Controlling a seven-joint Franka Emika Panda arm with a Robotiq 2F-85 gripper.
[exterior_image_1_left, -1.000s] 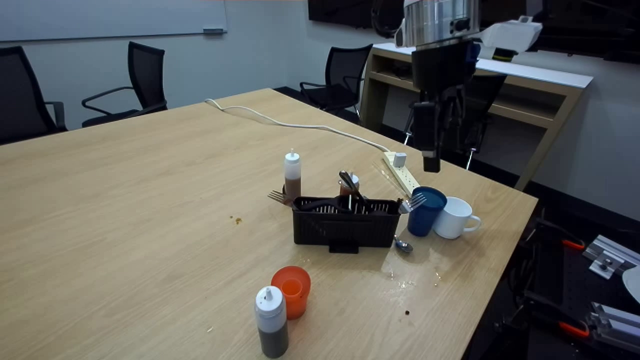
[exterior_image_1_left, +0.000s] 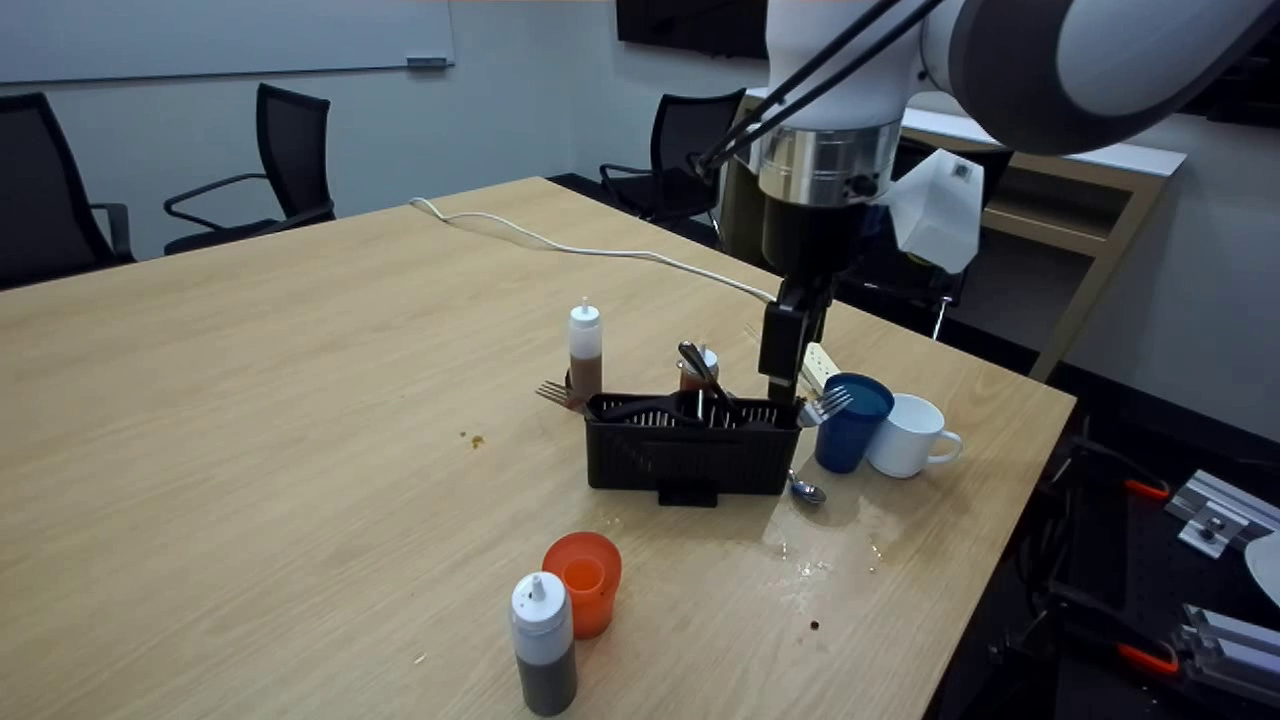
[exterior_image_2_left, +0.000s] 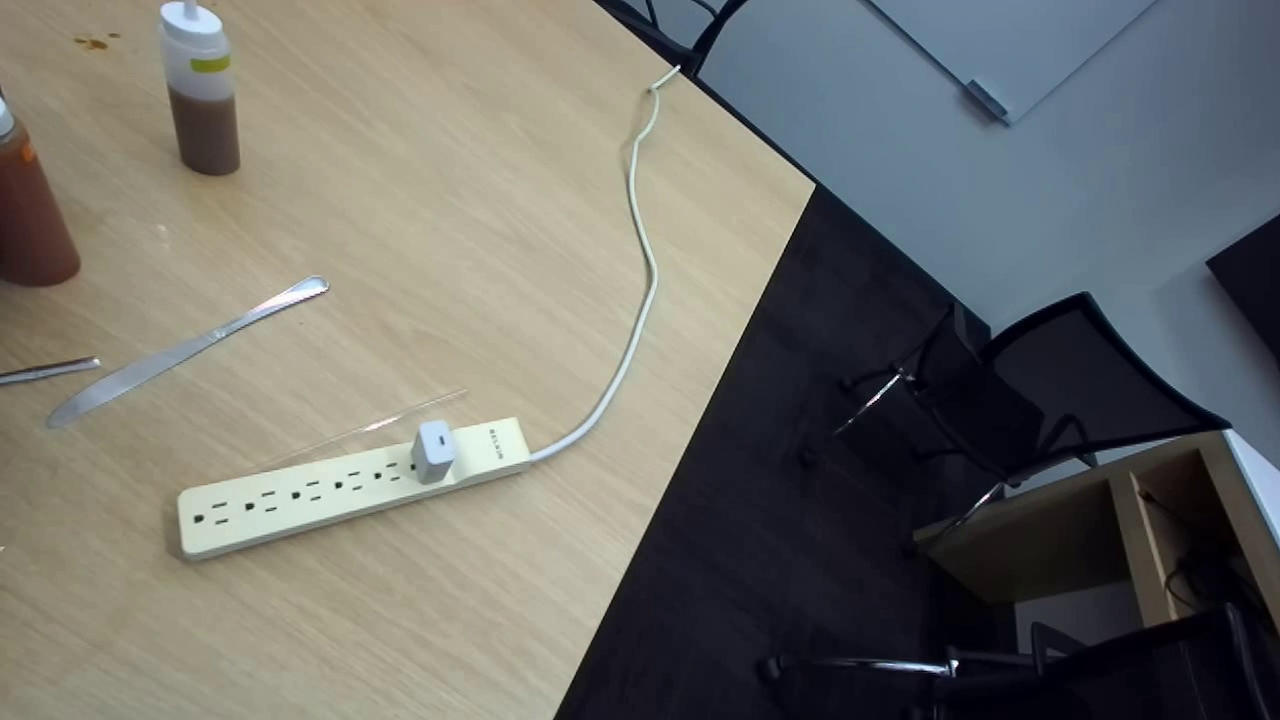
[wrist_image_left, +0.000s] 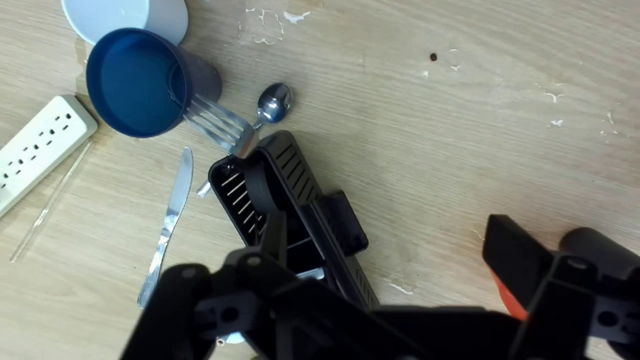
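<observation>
My gripper (exterior_image_1_left: 783, 390) hangs pointing down at the right end of a black slotted caddy (exterior_image_1_left: 690, 458). In the wrist view the gripper is open, its fingers (wrist_image_left: 510, 252) wide apart and nothing held between them. The caddy (wrist_image_left: 300, 171) shows near the left finger, its lower part hidden behind the gripper. Dark-handled utensils (exterior_image_1_left: 708, 374) stick up out of it. One fork (wrist_image_left: 219, 123) reaches past its end over the rim of a blue cup (wrist_image_left: 204, 78); another fork (exterior_image_1_left: 561, 395) pokes out at the opposite end. A spoon (wrist_image_left: 274, 103) rests on the table beside it.
A white mug (exterior_image_1_left: 908, 438) stands against the blue cup. The power strip (exterior_image_2_left: 348, 486), a knife (exterior_image_2_left: 192, 350) and several sauce bottles lie or stand around. An orange cup (exterior_image_1_left: 585, 588) is beside a bottle (exterior_image_1_left: 543, 654) in front. The table's left side is clear.
The arm has come down and shifted left in exterior view 1, from above the blue cup to the caddy's right end. The objects on the table look unmoved.
</observation>
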